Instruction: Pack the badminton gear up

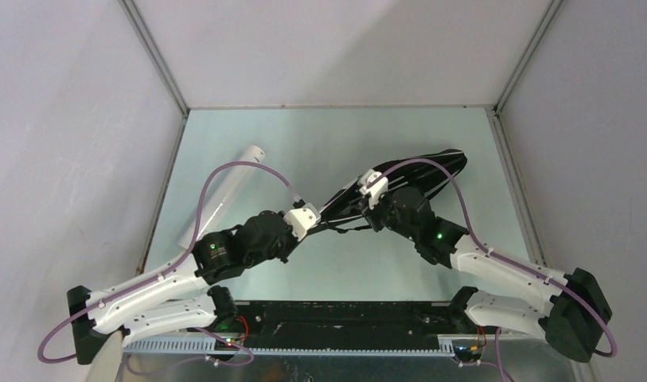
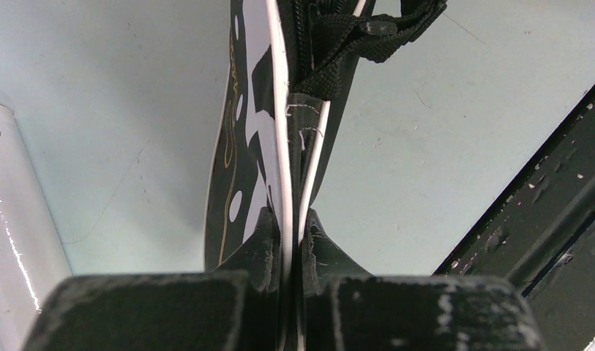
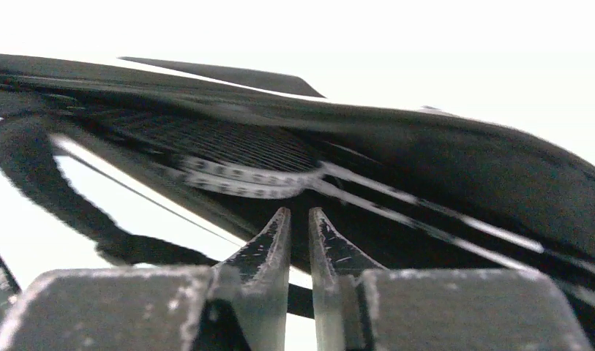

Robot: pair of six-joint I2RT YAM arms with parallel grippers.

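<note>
A black racket bag (image 1: 435, 163) with white piping lies diagonally across the middle-right of the table. My left gripper is shut on its narrow end, close to a zipper and a black strap (image 2: 375, 33). My right gripper is over the bag's zipped opening; its fingertips stand close together with a narrow gap, and the blurred right wrist view shows the dark inside and white edging (image 3: 375, 205) beyond them. A long white tube (image 1: 228, 191), likely of shuttlecocks, lies at the left, apart from the bag.
The table (image 1: 344, 131) is clear along the back and in front of the bag. White walls enclose it at the back and both sides. A dark edge (image 2: 543, 205) runs along the front.
</note>
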